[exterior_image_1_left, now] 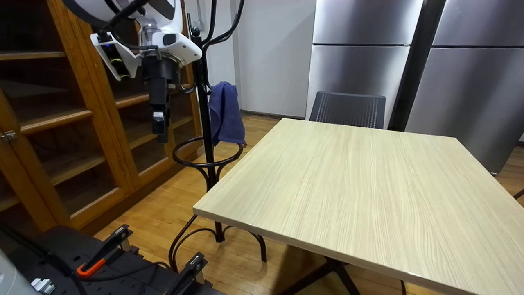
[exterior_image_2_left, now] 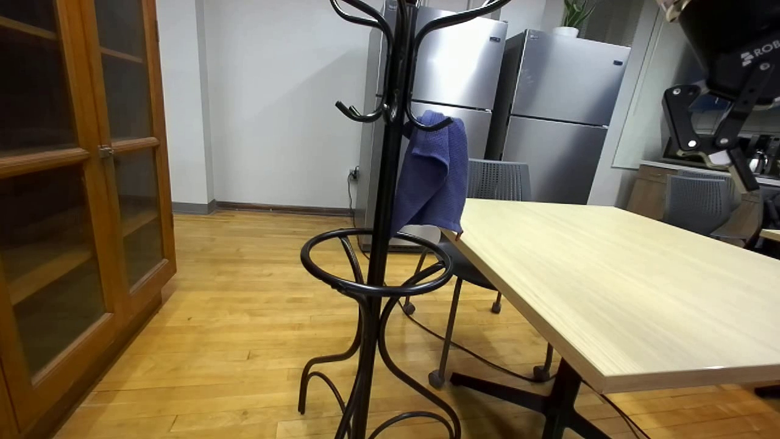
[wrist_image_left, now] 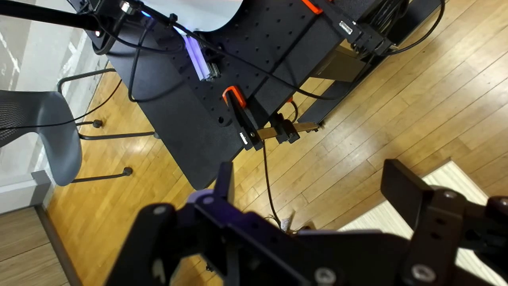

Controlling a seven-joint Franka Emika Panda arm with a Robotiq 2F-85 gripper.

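My gripper is open, its two dark fingers wide apart in the wrist view, with only floor and the black mounting table beyond the gap. In exterior view 1 the gripper (exterior_image_1_left: 159,132) hangs pointing down at the upper left, in front of the glass-door cabinet. A blue towel (exterior_image_1_left: 226,115) hangs on the black coat rack (exterior_image_1_left: 204,108), to the right of the gripper and apart from it. Exterior view 2 shows the towel (exterior_image_2_left: 435,172) draped from a rack hook; part of the gripper (exterior_image_2_left: 731,168) is at the right edge.
A bare light wood table (exterior_image_1_left: 363,182) stands right of the rack. The wooden cabinet (exterior_image_1_left: 110,123) is shut on the left. Clamps (wrist_image_left: 247,119) and cables lie on the black mounting table (wrist_image_left: 176,124). A grey chair (exterior_image_1_left: 348,109) sits behind the wood table.
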